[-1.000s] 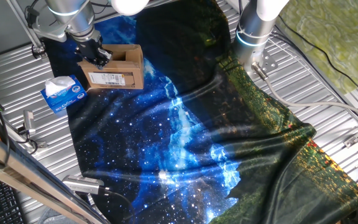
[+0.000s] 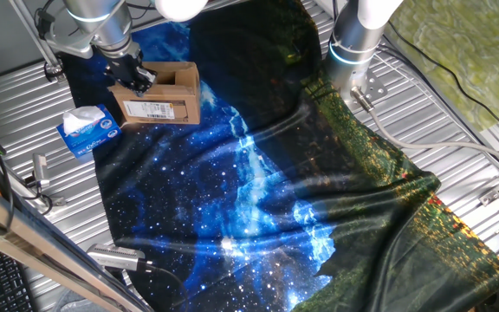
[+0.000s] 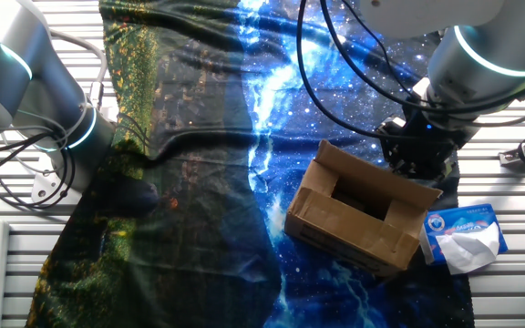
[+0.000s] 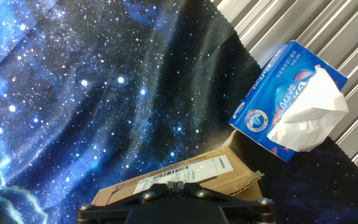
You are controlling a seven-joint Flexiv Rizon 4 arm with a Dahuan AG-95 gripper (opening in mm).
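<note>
An open-topped cardboard box with a white label stands on the galaxy-print cloth. Beside it is a blue tissue box, a white tissue sticking out of its top. My gripper appears along the bottom of the wrist view, its fingertips close together in front of the box's label. It looks shut, with nothing visible between the fingers. From the first exterior view, the gripper hangs at the left part of the cardboard box's opening. Whether it touches the cardboard I cannot tell, and the box's inside is mostly hidden.
My arm's base stands at the cloth's far right side. Dark cables loop near the working arm in the second exterior view. A small metal device lies at the cloth's near-left edge. The middle of the cloth is clear but wrinkled.
</note>
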